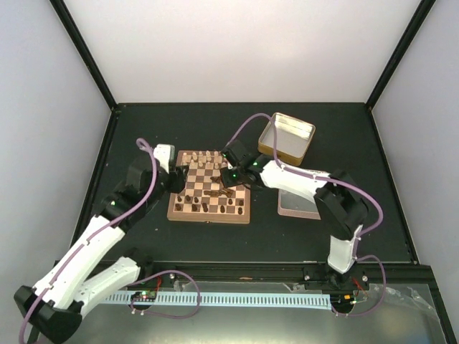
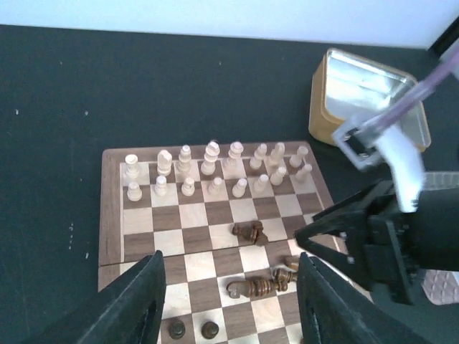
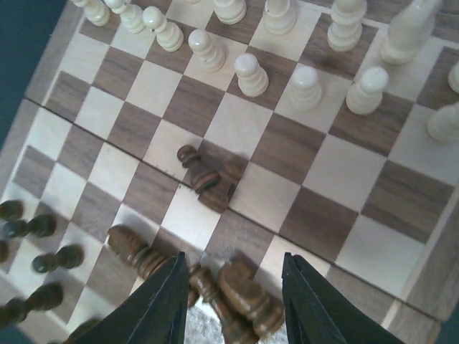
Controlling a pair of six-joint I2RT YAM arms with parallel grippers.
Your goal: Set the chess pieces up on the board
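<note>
The wooden chess board (image 1: 210, 219) lies mid-table, with white pieces (image 2: 207, 158) standing in two rows along its far side. Toward the near side several dark pieces stand, among them a dark pawn (image 2: 210, 330). Other dark pieces lie on their sides in the middle: two dark pawns together, and a cluster with a long dark piece (image 3: 144, 256). My left gripper hangs over the board's left side, part open and empty. Above the lying cluster is my right gripper, its fingers apart, with no piece visibly gripped.
A yellow-sided box (image 1: 282, 153) stands at the back right of the board. Nearer, a pale tray (image 1: 297, 213) sits partly under the right arm. Dark table (image 1: 136, 122) is free at the back and left.
</note>
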